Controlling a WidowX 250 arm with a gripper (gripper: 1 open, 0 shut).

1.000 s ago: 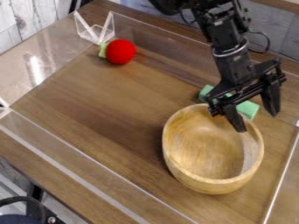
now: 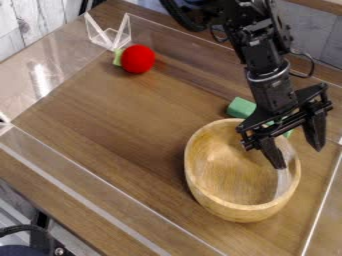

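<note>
The black robot arm reaches down from the top, its gripper (image 2: 286,148) low over the right part of a large wooden bowl (image 2: 214,175). The fingers appear spread apart, with nothing visible between them. A green object (image 2: 241,107) lies just behind the bowl, partly hidden by the arm and bowl.
A red ball (image 2: 138,58) and a clear plastic (image 2: 110,30) stand are at the back left. The wooden table (image 2: 107,130) is clear on the left and in front. A backboard borders the top right.
The gripper has moved down and slightly toward the front right, over the bowl. The bowl and red ball look unmoved.
</note>
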